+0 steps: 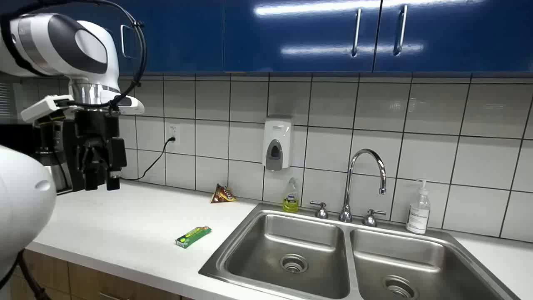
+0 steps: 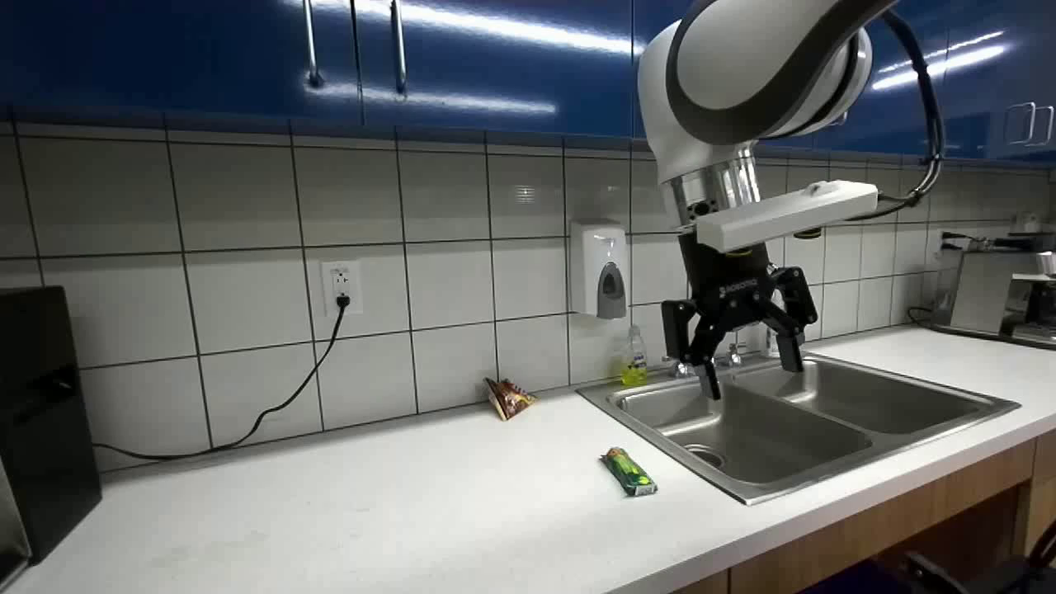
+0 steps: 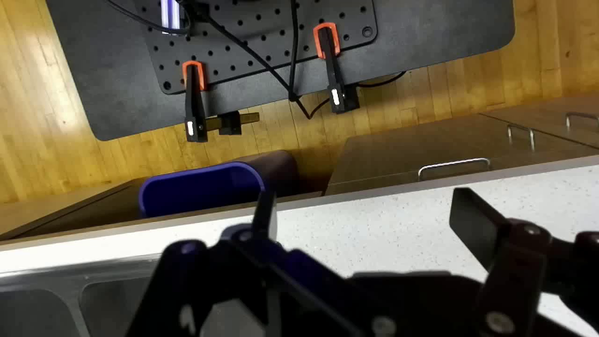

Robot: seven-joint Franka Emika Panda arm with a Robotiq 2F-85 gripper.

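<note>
My gripper (image 2: 752, 384) hangs well above the counter, its fingers spread wide and nothing between them. In the wrist view the gripper frames only bare white countertop near the front edge. On the counter left of the sink lies a green packet (image 1: 193, 237), flat and clear of my fingers; exterior view 2 shows the same packet (image 2: 629, 471) by the sink's near corner. Against the tiled wall rests a brown and yellow snack bag (image 1: 222, 194), pyramid shaped. Neither packet shows in the wrist view.
A double steel sink (image 1: 346, 250) has a tall faucet (image 1: 348, 185) behind it. Beside the faucet stand a yellow-green soap bottle (image 1: 290, 197) and a pump bottle (image 1: 418, 212). Blue cabinets (image 1: 300, 40) hang overhead. The counter's left part has a black coffee maker on it.
</note>
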